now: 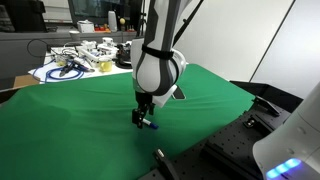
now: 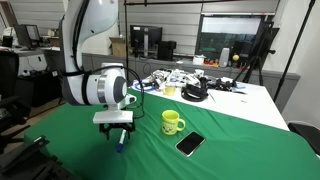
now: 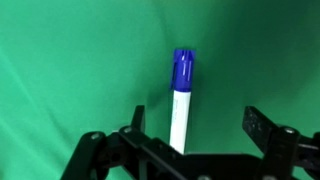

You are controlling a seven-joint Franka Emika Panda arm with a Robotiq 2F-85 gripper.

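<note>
A white marker with a blue cap [image 3: 182, 85] lies on the green cloth, cap pointing up the wrist view; its lower end is hidden behind the gripper's body. My gripper is open, one finger on each side of the marker with bare cloth between, nearer the left one. From the side, the gripper [image 2: 117, 132] hangs low over the marker [image 2: 121, 142]. The marker [image 1: 149, 123] also shows just below the fingers in the first exterior view. How much height separates fingertips and cloth, I cannot tell.
A yellow mug [image 2: 172, 123] and a black phone [image 2: 190, 144] stand and lie to the right in the second exterior view. Cables and tools [image 2: 195, 84] clutter the table's back. The green cloth [image 2: 250, 140] is clear at far right.
</note>
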